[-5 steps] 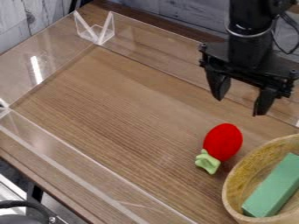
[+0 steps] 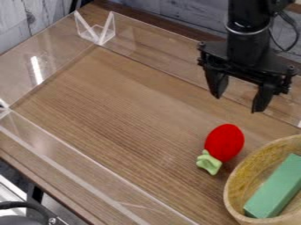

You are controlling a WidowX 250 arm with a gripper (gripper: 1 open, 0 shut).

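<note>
A black robot gripper (image 2: 245, 90) hangs over the upper right of the wooden table, its two fingers spread apart with nothing visible between them. Below it lies a red oval object (image 2: 223, 141) with a pale green piece (image 2: 209, 162) at its lower left. At the bottom right, a cream bowl (image 2: 241, 189) holds a green rectangular object (image 2: 274, 185).
A small clear plastic corner piece stands at the back left. The middle and left of the wooden table (image 2: 106, 114) are clear. A grey wall or panel edges the top right.
The gripper has shifted very slightly; the objects on the table have not moved.
</note>
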